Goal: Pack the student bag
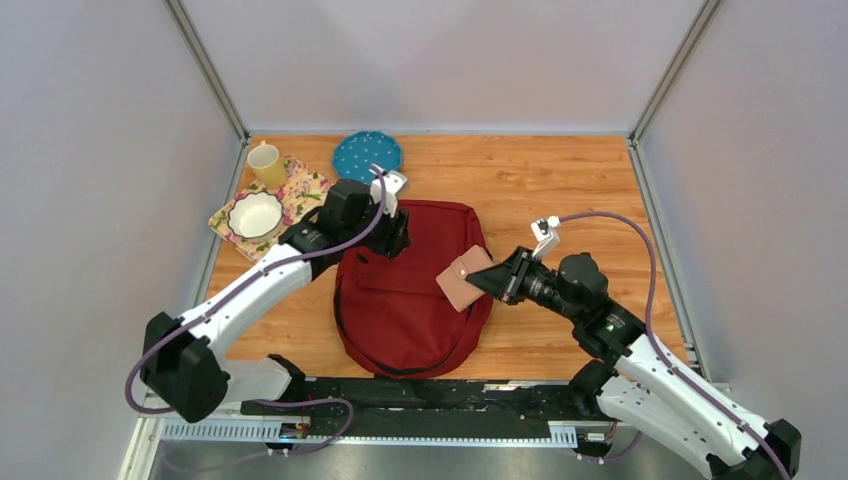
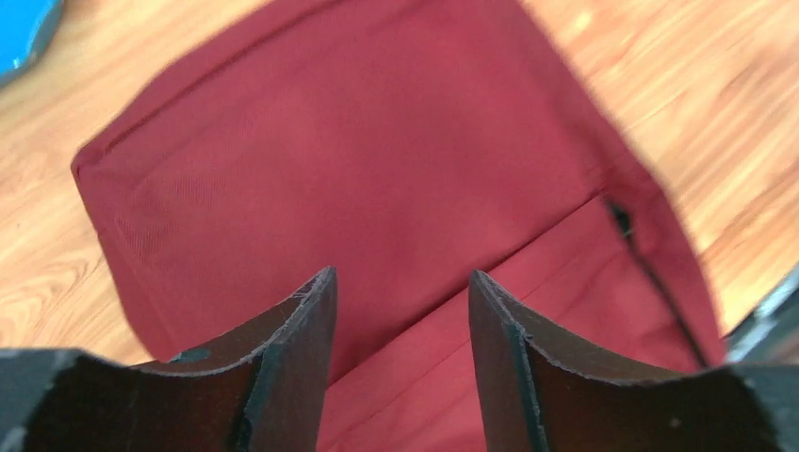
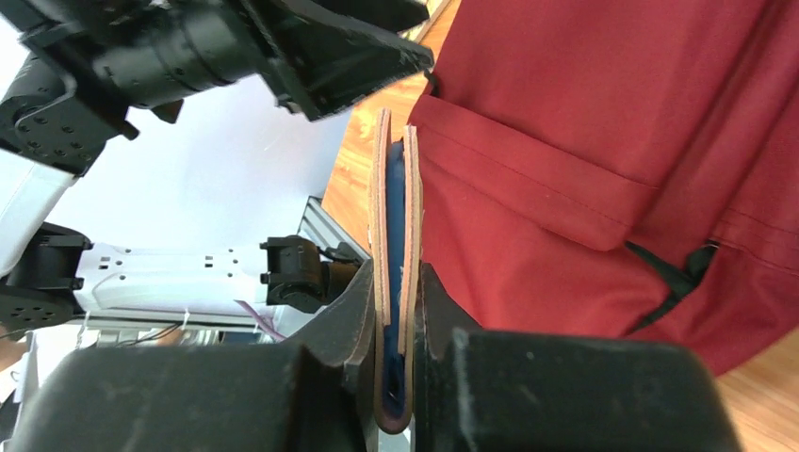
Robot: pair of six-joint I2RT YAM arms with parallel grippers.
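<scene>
A dark red bag (image 1: 410,320) lies flat in the middle of the table, its upper part plain and a pocket seam across it. Over its right side my right gripper (image 1: 487,277) is shut on a pinkish-tan case (image 1: 458,290). Seen edge-on in the right wrist view, the case (image 3: 381,217) has two tan covers with something dark blue between them. My left gripper hovers above the bag's upper left part, pointing down, fingers apart with only red fabric (image 2: 358,160) beneath. Whether the bag's mouth is open cannot be seen.
Behind the left arm sits a blue dotted plate (image 1: 366,156). On a floral mat (image 1: 300,190) at the back left are a yellow cup (image 1: 267,166) and a white bowl (image 1: 256,215). Bare table (image 1: 570,190) lies to the right.
</scene>
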